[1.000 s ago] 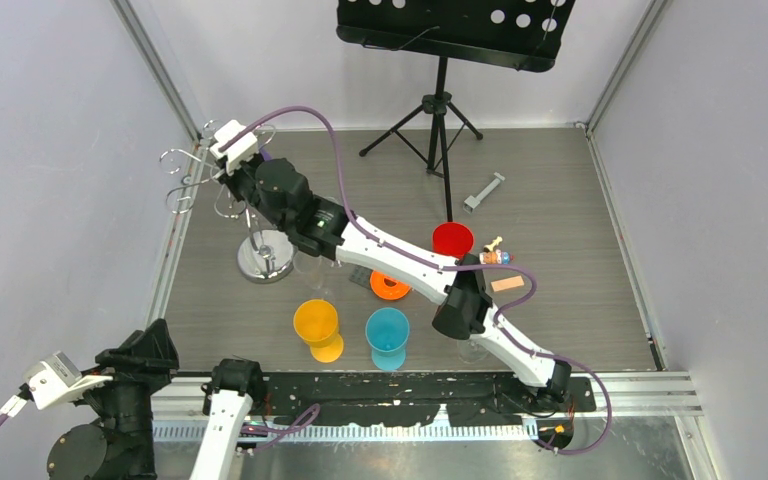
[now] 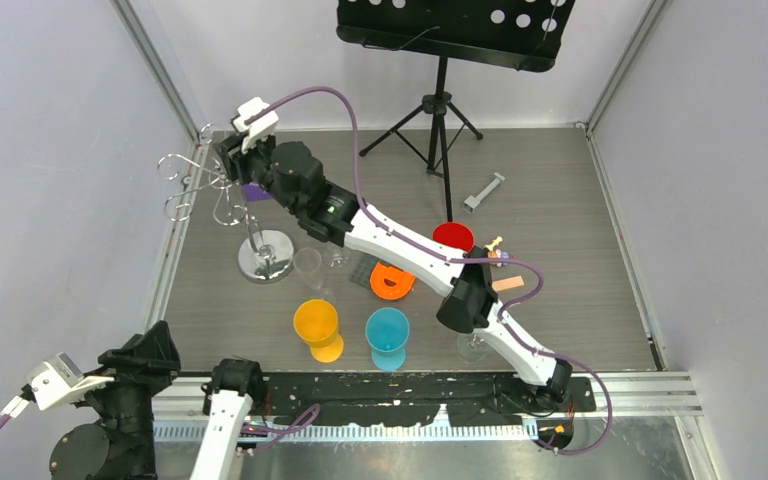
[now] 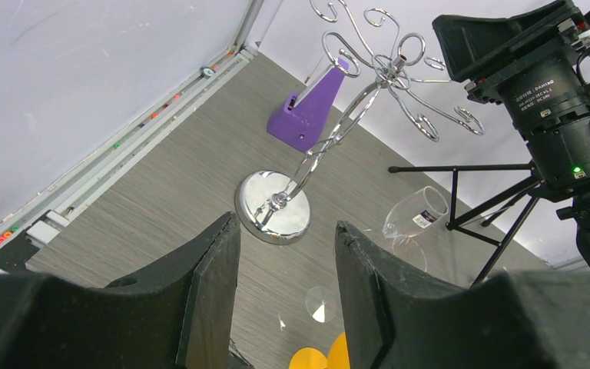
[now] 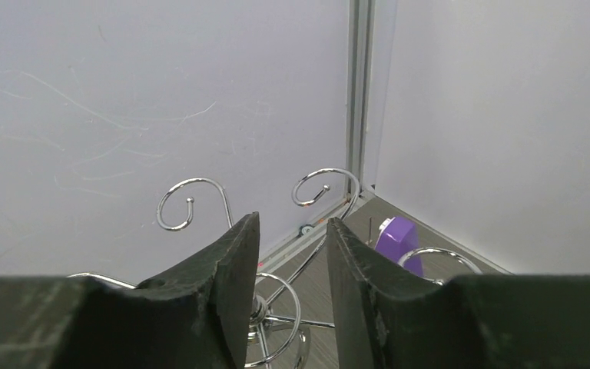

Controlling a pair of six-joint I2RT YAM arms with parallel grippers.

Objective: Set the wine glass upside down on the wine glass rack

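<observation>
The chrome wine glass rack [image 2: 266,256] stands upright at the left of the floor, its curled hooks [image 3: 388,69] bare in the left wrist view. A clear wine glass [image 3: 417,211] with a small label is on the floor right of the rack; part of another clear glass [image 3: 323,304] shows nearer. My right gripper is up at the rack's hooks, parted, with nothing between its fingers. From above, its fingertips are mostly hidden by its arm. My left gripper is open and empty, far from the rack at the lower left.
Yellow [image 2: 316,322], blue [image 2: 387,333] and red [image 2: 453,236] cups stand on the floor beside an orange ring-shaped item [image 2: 391,282]. A purple block [image 3: 307,115] sits behind the rack. The music stand [image 2: 438,105] rises at the back; a grey tool, a small toy and a light block lie on the right floor.
My right gripper has shifted right and toward the back, a little away from the rack's hooks. The rack's hooks have moved slightly; the left arm looks nearly still.
</observation>
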